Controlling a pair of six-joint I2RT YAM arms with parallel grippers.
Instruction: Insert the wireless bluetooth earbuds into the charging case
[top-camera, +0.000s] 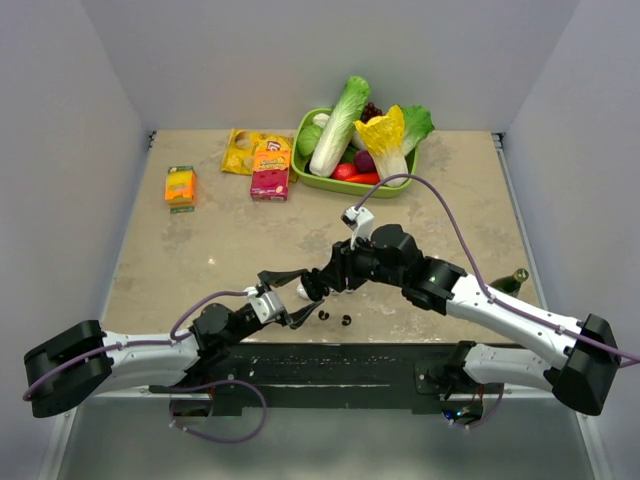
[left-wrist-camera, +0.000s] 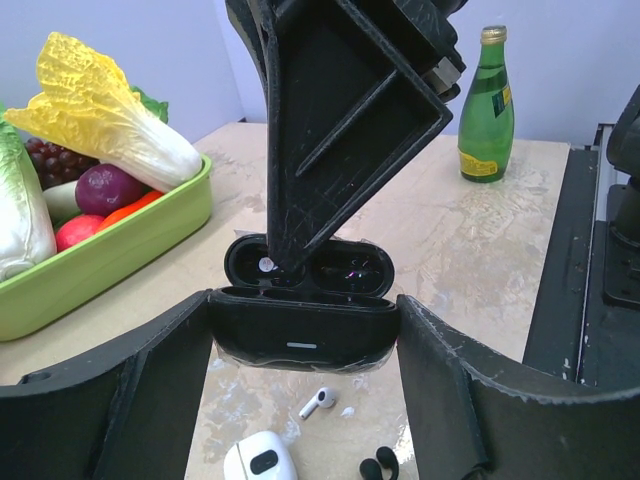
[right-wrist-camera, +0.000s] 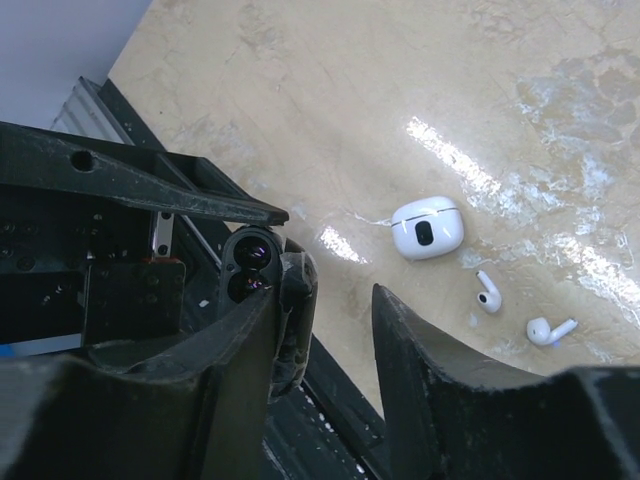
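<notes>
My left gripper is shut on a black charging case (left-wrist-camera: 300, 330), held above the table with its lid open and two wells showing. My right gripper (top-camera: 338, 268) is at the open case, part open, one finger in front of the wells in the left wrist view; whether anything is between its fingers is hidden. On the table below lie a white case (right-wrist-camera: 428, 228), white earbuds (right-wrist-camera: 489, 298) (right-wrist-camera: 541, 330) and two small black earbuds (left-wrist-camera: 380, 465).
A green basket of vegetables (top-camera: 310, 176) stands at the back, snack packs (top-camera: 270, 175) and a yellow box (top-camera: 180, 188) to its left. A green bottle (left-wrist-camera: 485, 130) stands at the right edge. The left of the table is mostly clear.
</notes>
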